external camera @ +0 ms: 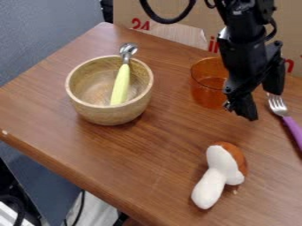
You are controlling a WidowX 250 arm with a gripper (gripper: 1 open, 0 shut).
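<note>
The black arm reaches down from the top right, its gripper [255, 99] hanging just right of an orange translucent cup [207, 82], partly in front of it; whether its fingers are apart with anything between them is hard to tell. A wooden bowl [102, 105] at the left holds a scoop with a pale yellow handle [120, 83]. A mushroom toy [215, 177] with a white stem and brown cap lies at the front right. A fork with a purple handle [292, 131] lies at the right edge.
The wooden table [130, 159] has free room in its middle and front left. A cardboard box [165, 13] stands at the back. The table's left edge drops to a dark floor area with cables.
</note>
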